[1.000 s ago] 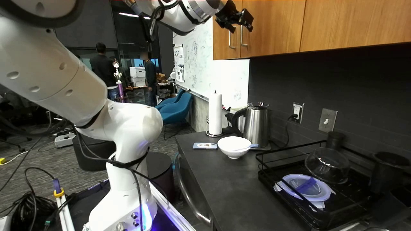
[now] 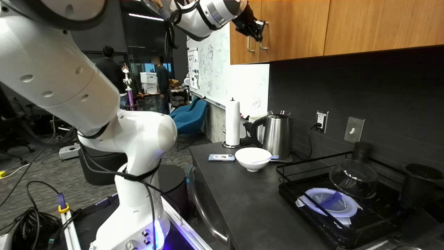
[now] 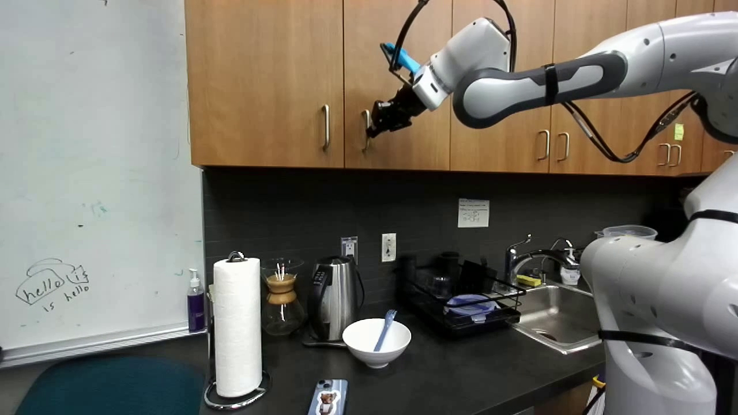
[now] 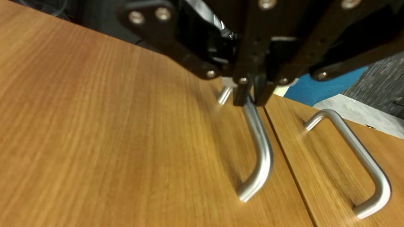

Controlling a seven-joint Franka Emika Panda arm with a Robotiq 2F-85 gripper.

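My gripper is shut on a silver bar handle point(image 4: 261, 151) of an upper cabinet door point(image 4: 132, 125). Its fingertips close around the bar near one end, and the rest of the handle curves back to the wood. In exterior view 2 the gripper point(image 3: 372, 131) sits against this handle, on the second door from the left. That door looks flush with its neighbours. A second, free handle point(image 4: 359, 151) stands on the adjoining door, across the narrow seam.
Under the cabinets, the dark counter point(image 3: 443, 377) holds a paper towel roll point(image 3: 237, 325), a kettle point(image 3: 339, 297), a white bowl point(image 3: 360, 339) with a blue utensil, and a phone point(image 3: 328, 397). A dish rack point(image 3: 508, 318) stands beside the sink point(image 3: 567, 314). Open air lies between counter and cabinets.
A second ago the fingers stood open around the handle. They have closed on it, and the arm has shifted slightly. The cabinet doors have not visibly moved.
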